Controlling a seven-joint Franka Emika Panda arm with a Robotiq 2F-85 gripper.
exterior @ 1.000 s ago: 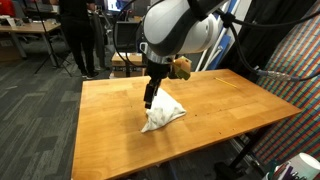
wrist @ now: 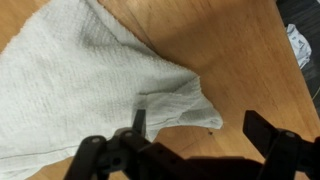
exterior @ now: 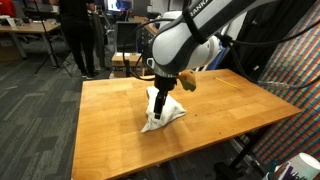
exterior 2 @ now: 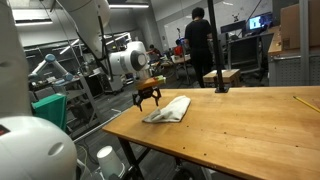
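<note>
A white cloth (wrist: 85, 85) lies crumpled on the wooden table, with a folded corner (wrist: 180, 103) reaching toward the fingers in the wrist view. The same cloth (exterior: 164, 112) shows in exterior view 1, partly hidden behind my gripper (exterior: 158, 105). In exterior view 2 the cloth (exterior 2: 170, 110) has a raised part and a flatter flap. My gripper is open above the cloth's edge, its two dark fingers well apart, and holds nothing. Whether the fingertips touch the cloth is hard to tell.
Around the cloth, the wooden table (exterior: 105, 140) is mostly bare. A thin yellow stick (exterior 2: 306, 103) lies far off on it. A person (exterior 2: 201, 45) stands beyond the table. Dark floor shows past the table edge in the wrist view.
Seen from exterior view 1, the gripper has come down closer to the cloth and shifted slightly right over the last second. The cloth looks unmoved.
</note>
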